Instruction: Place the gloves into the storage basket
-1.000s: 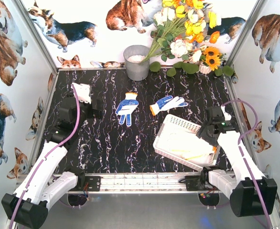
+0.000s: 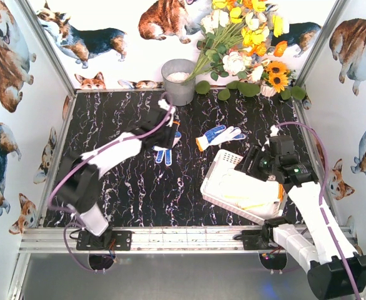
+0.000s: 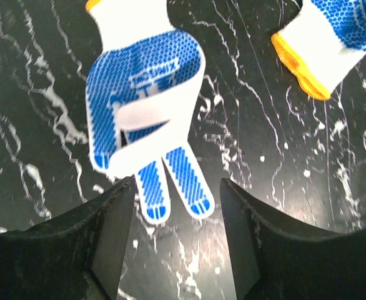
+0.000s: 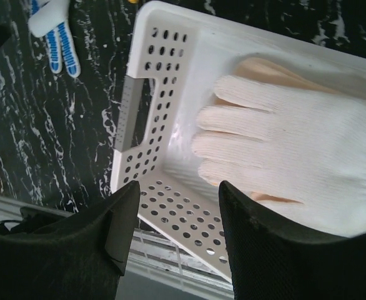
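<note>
Two white-and-blue gloves with orange cuffs lie on the black marble table: the left glove (image 3: 145, 81), fingers toward the front, and a second glove (image 2: 220, 137) to its right. My left gripper hovers over the left glove, open, nothing between its fingers. The white perforated basket (image 4: 136, 106) holds pale gloves (image 4: 283, 150). My right gripper is open above the basket, empty between its fingers.
A grey bucket (image 2: 178, 84) and flowers (image 2: 252, 37) stand at the back. The table's left part has free room. Walls (image 2: 8, 94) enclose the sides.
My left arm has swung right and back to over the left glove. My right gripper has moved up and leftward over the basket. The gloves show no visible movement.
</note>
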